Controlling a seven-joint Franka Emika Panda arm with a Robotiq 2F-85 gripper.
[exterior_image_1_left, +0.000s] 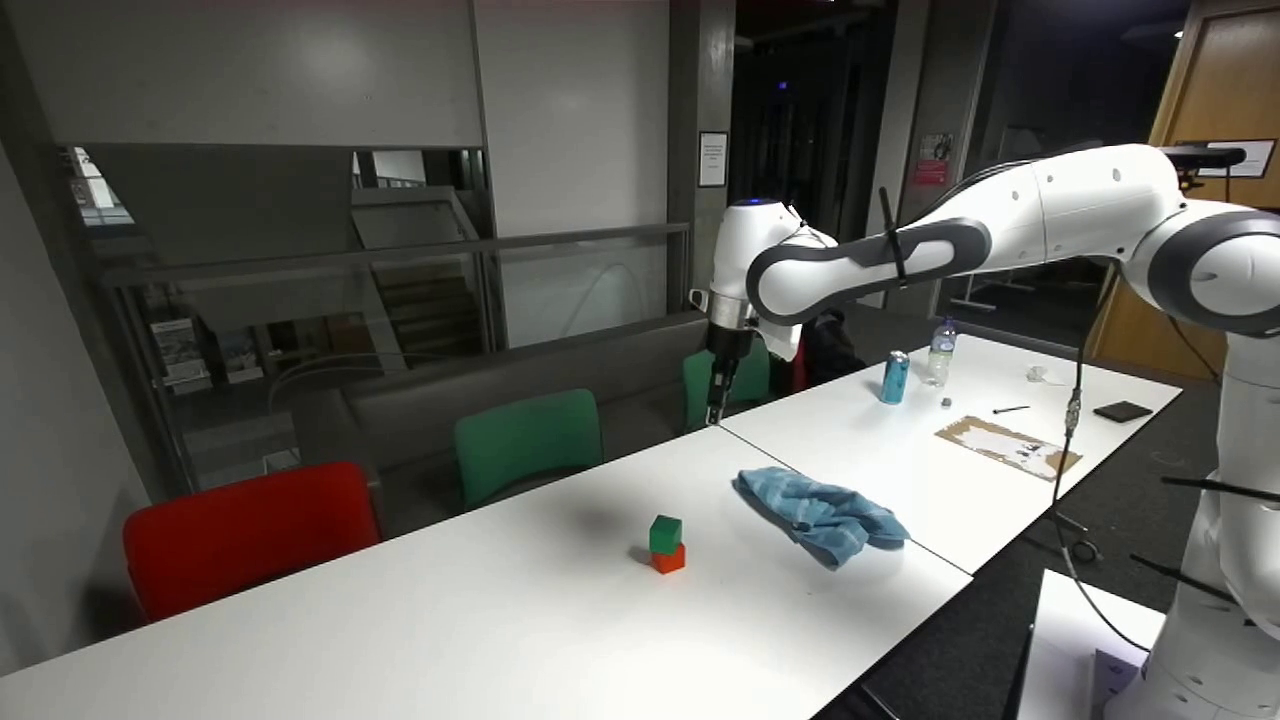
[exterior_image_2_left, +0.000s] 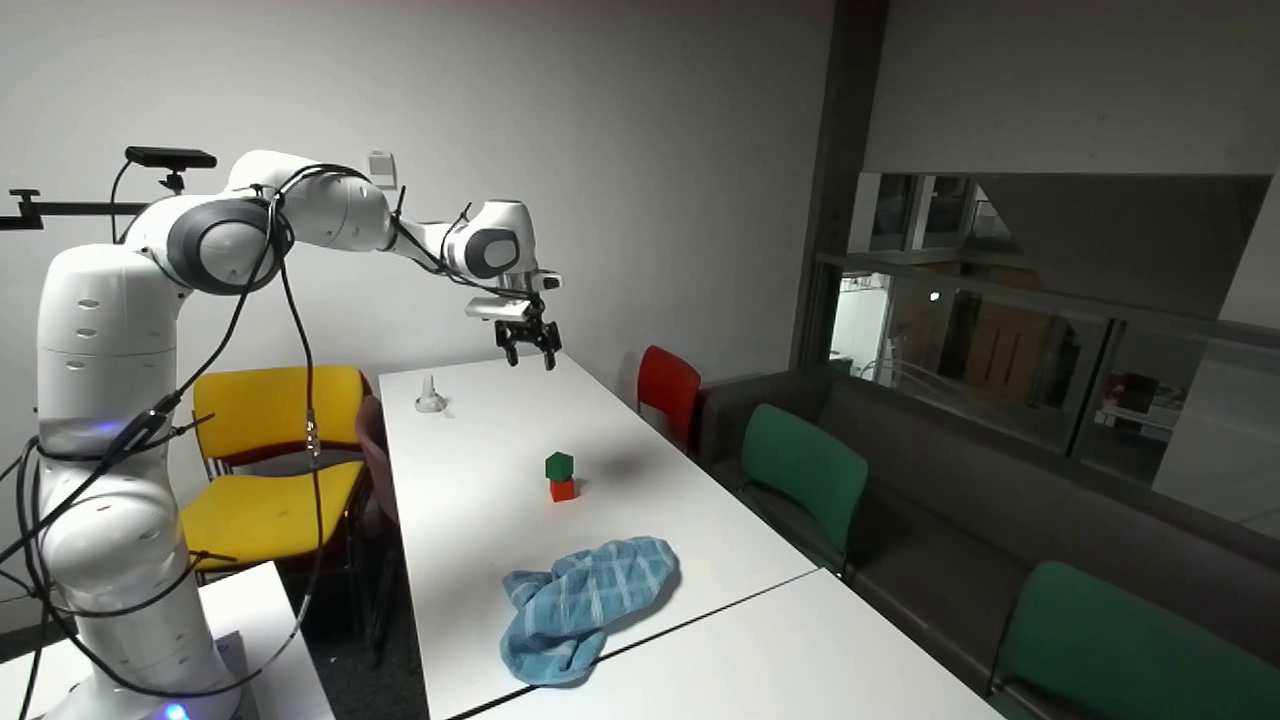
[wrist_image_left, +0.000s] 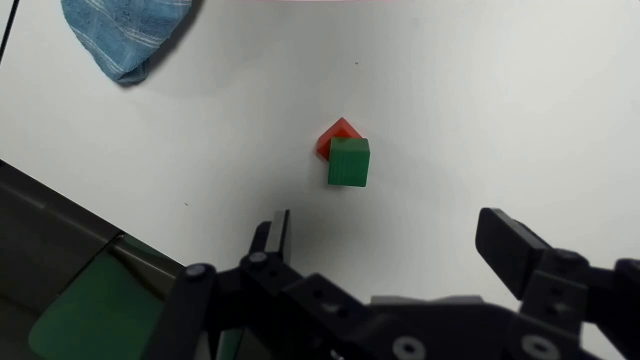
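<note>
A green cube rests on top of a red cube on the white table. In the wrist view the green cube covers part of the red cube, whose edges are turned at an angle to it. High above the table, my gripper points downward, clear of both cubes. Its two fingers stand wide apart in the wrist view, and only bare table shows between the tips of the gripper.
A crumpled blue checked cloth lies near the table seam. On the far table section are a blue can, a bottle and a cardboard piece. Around the cubes the table is bare.
</note>
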